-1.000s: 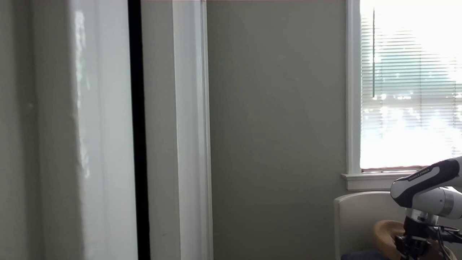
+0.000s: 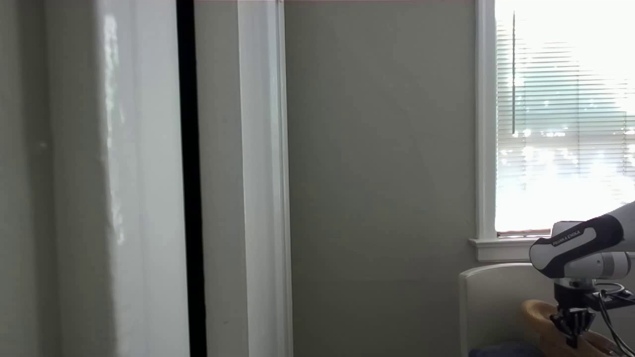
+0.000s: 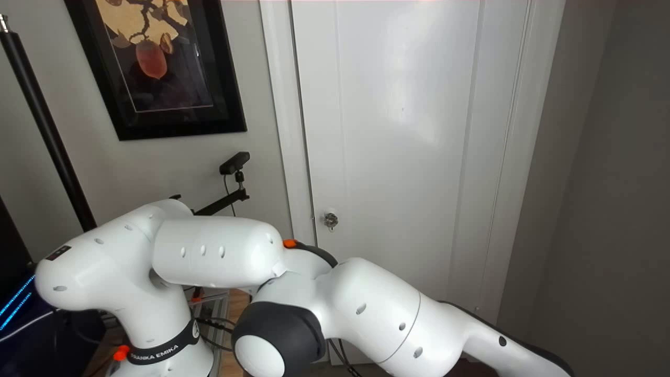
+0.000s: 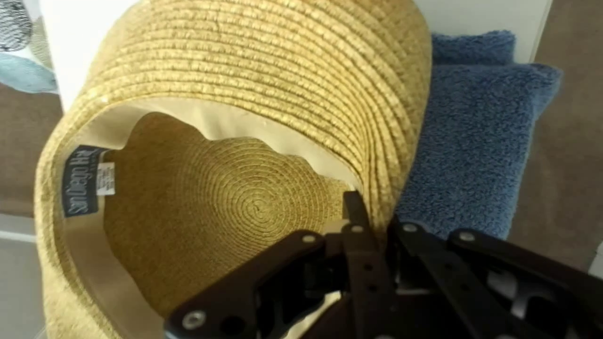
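A woven straw hat (image 4: 271, 62) fills much of the wrist view, its hollow inside and dark label (image 4: 82, 181) facing the camera. My gripper is shut on the hat's right side, one finger inside the opening and the other outside the woven brim. In exterior view 1 the gripper (image 2: 571, 336) is at the lower right, with part of the tan hat (image 2: 539, 309) beside and behind it. The arm hides some of the hat there. Exterior view 2 shows the arm but neither gripper nor hat.
Under the hat lies a folded blue towel (image 4: 475, 141) on a white surface (image 4: 480, 17). A white chair back (image 2: 494, 297) rises behind the gripper, below the window. A white door (image 3: 402, 157) and a camera on a stand (image 3: 235, 163) are near the arm's base.
The arm and gripper have risen and shifted slightly left in exterior view 1. The visible part of the hat has shifted a little to the right.
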